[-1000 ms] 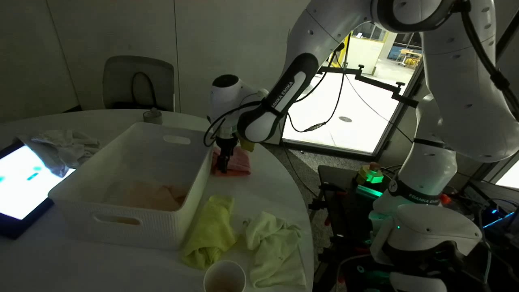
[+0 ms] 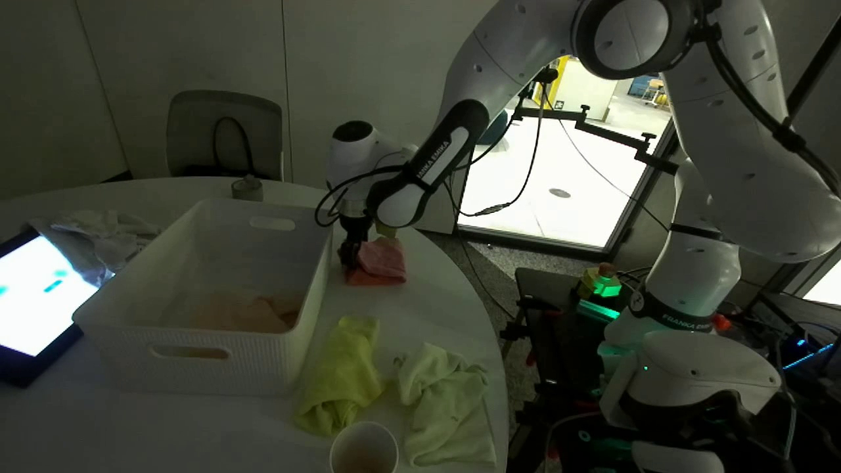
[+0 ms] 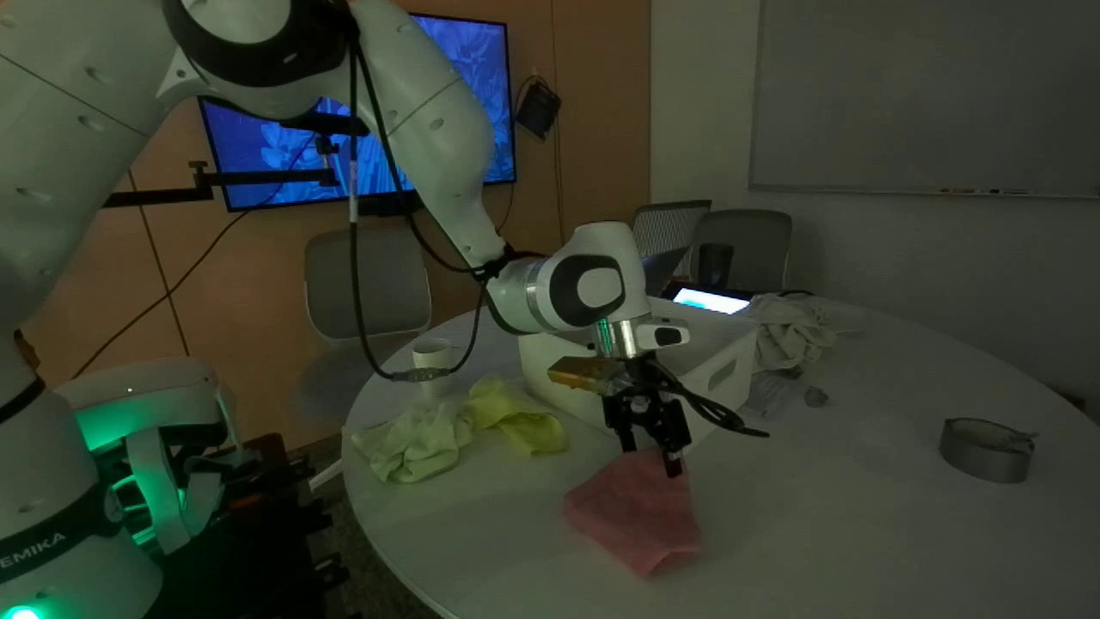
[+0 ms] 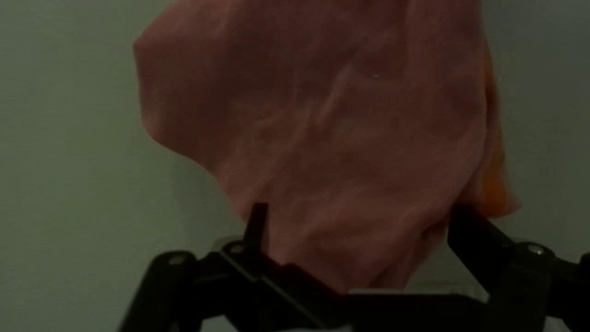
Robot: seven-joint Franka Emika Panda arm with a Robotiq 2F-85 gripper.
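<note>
A pink cloth (image 3: 639, 505) lies loosely folded on the white table, beside the long side of a white bin (image 2: 228, 370). My gripper is open over the cloth's bin-side end, pointing down. In the wrist view that narrow end of the cloth lies between the two spread fingers, not clamped. An orange layer shows along the cloth's right edge there. Exterior view 2 has the fingertips low, at the cloth's edge; whether they touch it I cannot tell. Inside the bin rests an orange-toned cloth (image 2: 252, 314).
A yellow-green cloth (image 2: 343, 378), a pale green cloth (image 2: 445, 402) and a white cup (image 2: 364, 449) occupy the table's near side. Beyond the bin are a lit screen (image 2: 39, 292) and grey cloth (image 3: 789, 330). A grey ring-shaped object (image 3: 986, 450) stands apart; bare table surrounds it.
In exterior view 1 the arm and gripper have shifted left, from over the pink cloth to its bin-side edge. The bin sits slightly farther left. The pink cloth looks unmoved.
</note>
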